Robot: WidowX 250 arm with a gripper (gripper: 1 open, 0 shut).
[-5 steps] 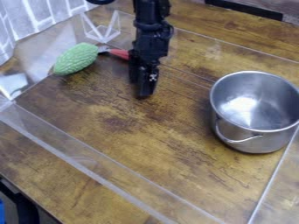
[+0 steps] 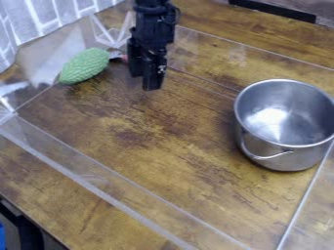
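Observation:
My black gripper point(image 2: 146, 70) is at the upper middle of the camera view, low over the wooden table, just right of a green bumpy oval object point(image 2: 84, 66). Whether its fingers are open or shut is unclear. A thin light item point(image 2: 115, 54) lies partly behind it, mostly hidden. A steel pot point(image 2: 284, 122) stands at the right.
Clear plastic edging point(image 2: 117, 195) runs along the left and front of the table point(image 2: 156, 146). A white grid object point(image 2: 39, 20) is at the back left. The middle of the table is bare.
The gripper is farther back and to the left than a second ago, away from the table's middle, now covering most of the red object seen then beside the green one. The pot and green object look unmoved.

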